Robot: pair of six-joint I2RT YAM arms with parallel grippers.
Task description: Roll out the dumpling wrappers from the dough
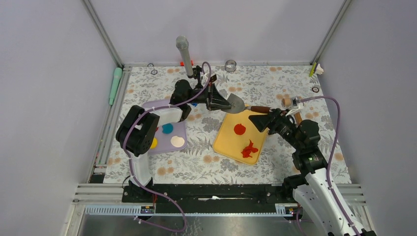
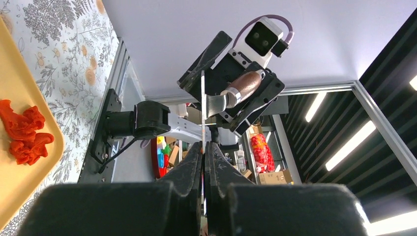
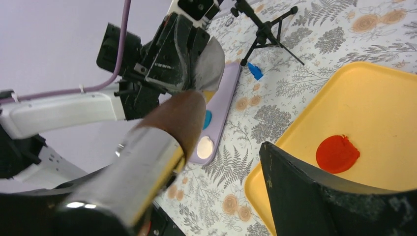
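My left gripper is shut on the blade of a scraper, held level above the yellow tray. The scraper's wooden handle points to my right gripper, which stands open at it; in the right wrist view the handle looms between or just before its fingers. On the tray lie a red round wrapper and crumpled red dough, also seen from above.
A lilac tray with coloured dough rounds is at the left. A metal cup, a stand and a small blue piece are toward the back. A wooden tool lies right of the yellow tray, partly under the right arm.
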